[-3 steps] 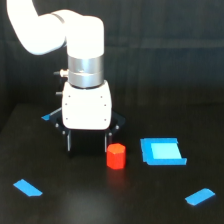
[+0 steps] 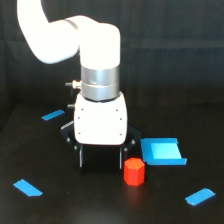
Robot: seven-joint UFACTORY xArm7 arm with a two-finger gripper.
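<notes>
A red block (image 2: 134, 172) sits on the dark table, to the right of my gripper (image 2: 101, 162). The two thin dark fingers hang down, spread wide apart, and nothing shows between them. The right finger (image 2: 121, 157) is close beside the block's left side; whether they touch I cannot tell. Behind and to the right of the block, blue tape frames a pale square (image 2: 162, 151) on the table, and the block is outside it.
Strips of blue tape mark the table at the front left (image 2: 28, 187), the front right (image 2: 200, 197) and the back left (image 2: 53, 115). The dark tabletop is otherwise clear around the arm.
My gripper has moved right and nearer the camera. The red block has shifted the same way, still just right of the right finger. The fingers remain spread.
</notes>
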